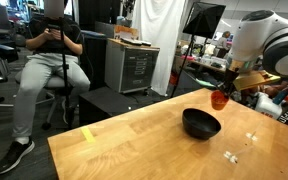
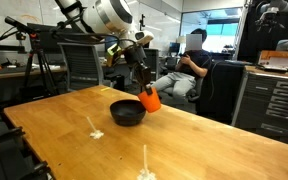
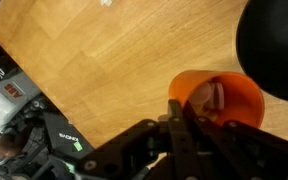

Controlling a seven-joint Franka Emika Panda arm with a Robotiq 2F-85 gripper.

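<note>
An orange cup (image 2: pixel 150 99) hangs in the air with my gripper (image 2: pixel 143 85) shut on its rim. It tilts a little, and small pale pieces (image 3: pixel 213 98) show inside it in the wrist view. A black bowl (image 2: pixel 128 112) rests on the wooden table close by the cup. From exterior view 1 the cup (image 1: pixel 219 100) appears above and to the right of the bowl (image 1: pixel 201 123). In the wrist view the bowl (image 3: pixel 272 50) fills the upper right corner, beside the cup's mouth. The bowl's inside looks dark, and I cannot make out anything in it.
Small white items (image 2: pixel 94 131) lie on the table, including one near its front (image 2: pixel 144 165). Much of the wooden tabletop (image 1: pixel 134 145) is bare. A seated person (image 1: pixel 50 70) and a grey drawer cabinet (image 1: pixel 130 66) are beyond the table.
</note>
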